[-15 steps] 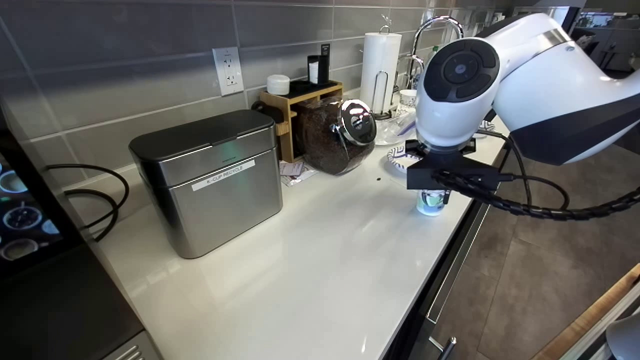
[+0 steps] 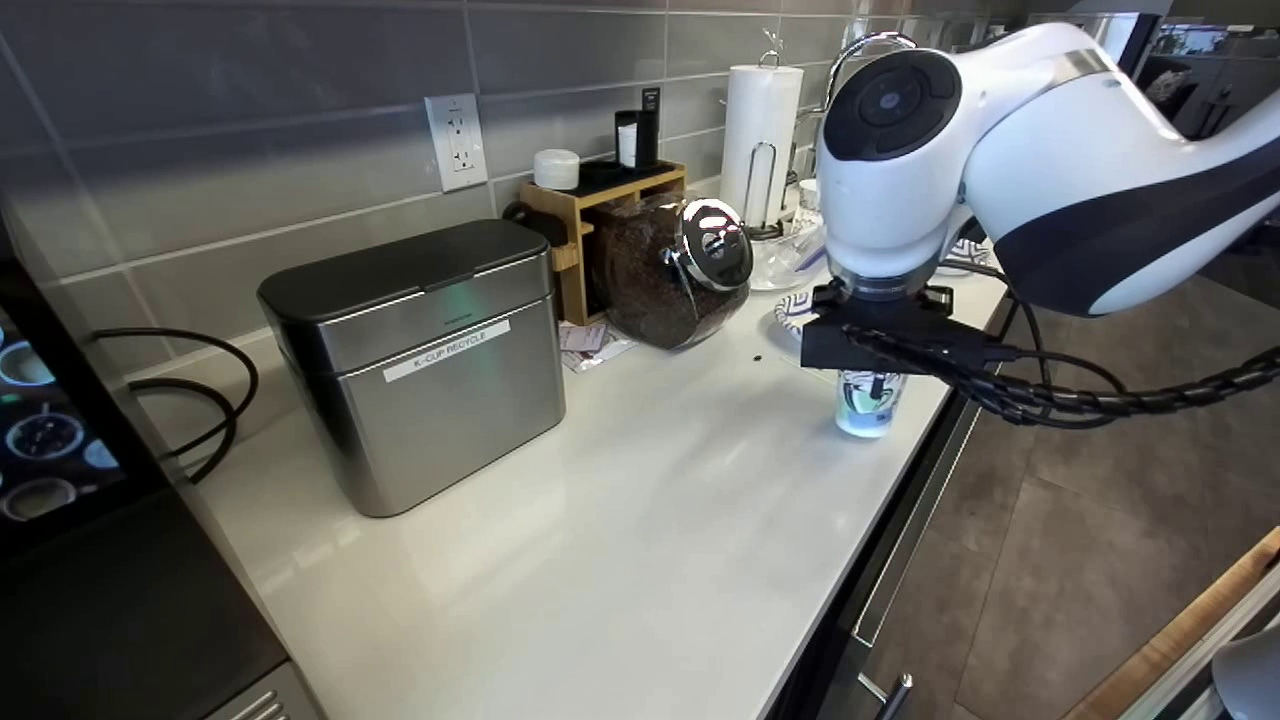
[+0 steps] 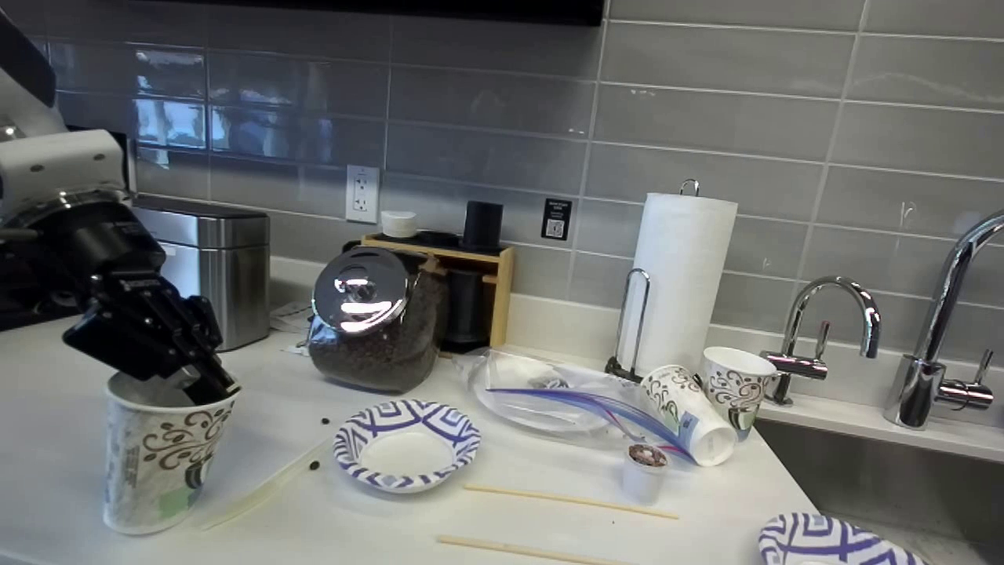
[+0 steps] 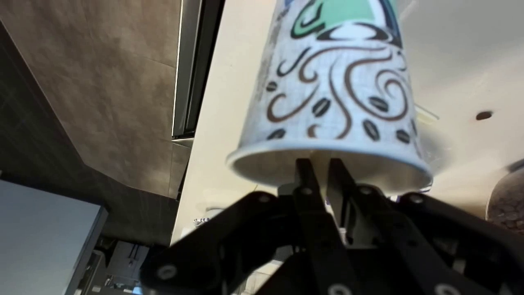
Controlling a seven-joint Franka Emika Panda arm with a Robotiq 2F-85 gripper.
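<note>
A patterned paper cup (image 3: 155, 461) stands on the counter, mouth up, with swirls and coffee beans printed on its side. My gripper points down into its mouth, fingertips just inside the opening and close together. A narrow pale strip shows between them in the wrist view; its lower end is hidden by the cup (image 4: 339, 93), and what it is cannot be made out. Seen from the other side, the gripper (image 3: 215, 391) leans over the cup's right rim. Only the lower part of the cup (image 2: 869, 408) shows beneath the hand in exterior view 1.
A patterned bowl (image 3: 406, 447), wooden sticks (image 3: 569, 501) and a small filled pod (image 3: 645, 474) lie right of the cup. Behind are a coffee bean jar (image 3: 376, 353) and a plastic bag (image 3: 536, 391). Free counter stretches before the steel bin (image 2: 462, 408); the counter's edge is close by.
The hand has shifted slightly left in exterior view 1 and tilted, its cable side now lower. The cup shows a little farther right and more of it is visible.
</note>
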